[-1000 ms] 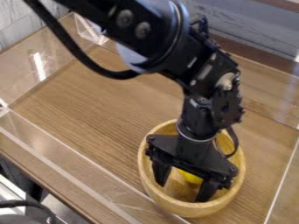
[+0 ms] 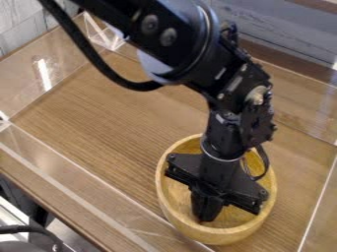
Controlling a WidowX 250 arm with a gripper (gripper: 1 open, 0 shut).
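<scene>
A round yellow bowl (image 2: 239, 228) sits on the wooden table at the lower right. The black robot arm reaches down from the top, and its gripper (image 2: 211, 203) is inside the bowl, low near the front-left, with its fingers drawn together. The gripper body hides much of the bowl's inside, and I see nothing clearly held between the fingers.
The wooden table (image 2: 93, 118) is clear to the left of the bowl. Clear plastic panels run along its left and right edges. A wall or ledge runs along the back, with a small clear item at the upper left.
The gripper's fingers have come together inside the bowl. The yellow thing that showed between them earlier is now hidden behind the gripper.
</scene>
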